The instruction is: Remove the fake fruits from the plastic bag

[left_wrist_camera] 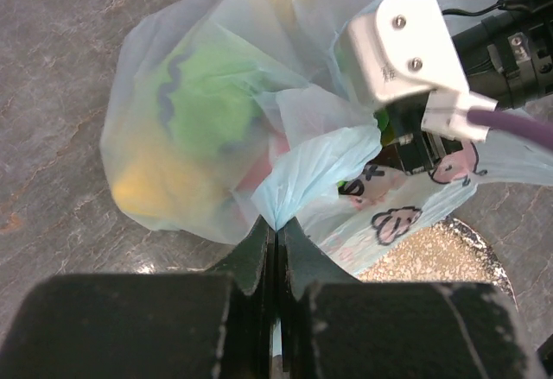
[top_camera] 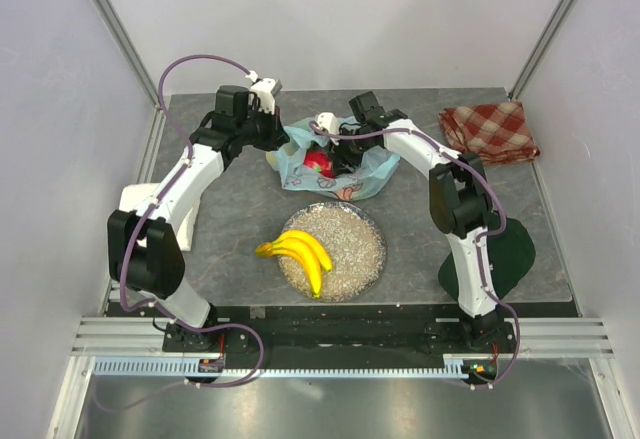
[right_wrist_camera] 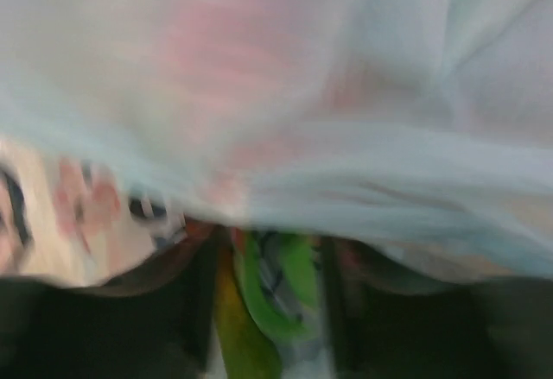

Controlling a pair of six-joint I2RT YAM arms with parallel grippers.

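Observation:
The pale blue plastic bag lies at the back of the table with its mouth spread. Its rim is pinched in my left gripper, which is shut on a gathered fold. Inside, a red fruit shows from above; green and yellow shapes show through the plastic in the left wrist view. My right gripper reaches into the bag, its blurred fingers apart, with a green thing and a yellow-orange one seen between them; no firm hold shows. Yellow bananas rest on the round plate.
The speckled round plate stands just in front of the bag, its right half bare. A checked red cloth lies back right, a dark green item near the right arm, and a white cloth at left.

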